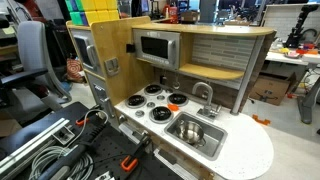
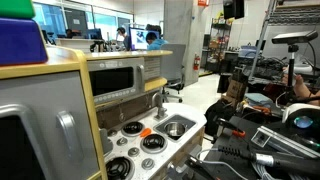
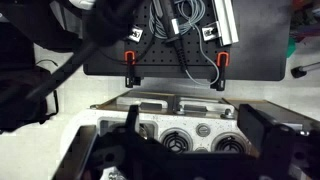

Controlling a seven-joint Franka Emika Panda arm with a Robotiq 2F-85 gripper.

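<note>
In the wrist view my gripper stands open, its dark fingers wide apart at the lower left and lower right. Nothing shows between them; beyond the gap lie the front edge and burners of a toy kitchen. A metal pot sits in the sink, below a curved faucet. On the counter beside the sink is a small orange item, also visible as an orange patch from the other side. The microwave above the burners has its door shut.
A black cart top with coiled cables and orange-handled clamps adjoins the kitchen's front. A wooden side panel and shelf bound the cooking area. The white rounded counter end is bare.
</note>
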